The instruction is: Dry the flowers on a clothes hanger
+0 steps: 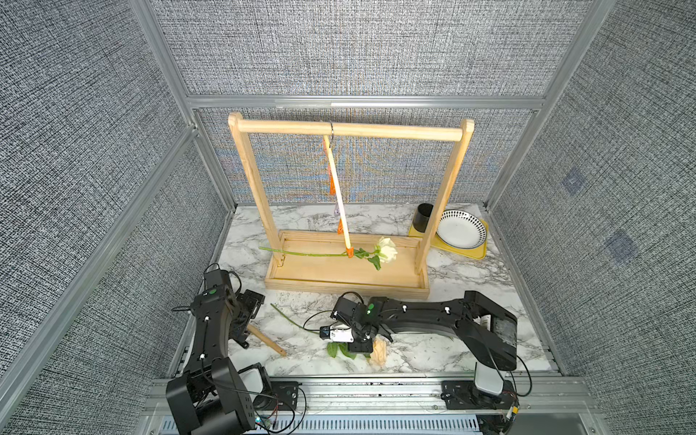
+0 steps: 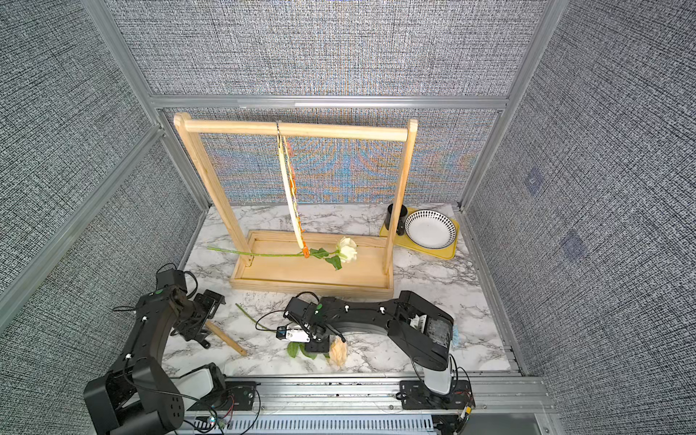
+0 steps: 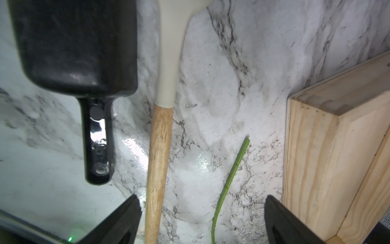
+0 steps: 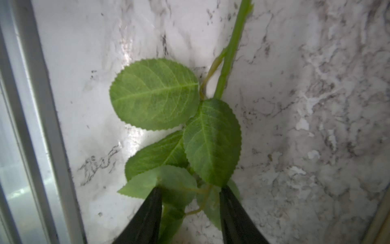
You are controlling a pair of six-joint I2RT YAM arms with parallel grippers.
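From the wooden rack's bar hangs a clothes hanger with orange clips. A white rose is caught by its stem at the hanger's lower end, lying level over the tray. On the table in front, a peach rose rests with its green leaves and stem. Directly over those leaves is my right gripper, its fingers part open, with leaves showing between and below the tips. My left gripper stands open above the table at the left, nothing held.
A wooden spatula and a black scoop lie under the left arm. The rack's wooden tray fills the middle. At the back right sit a patterned bowl and a black cup on a yellow board.
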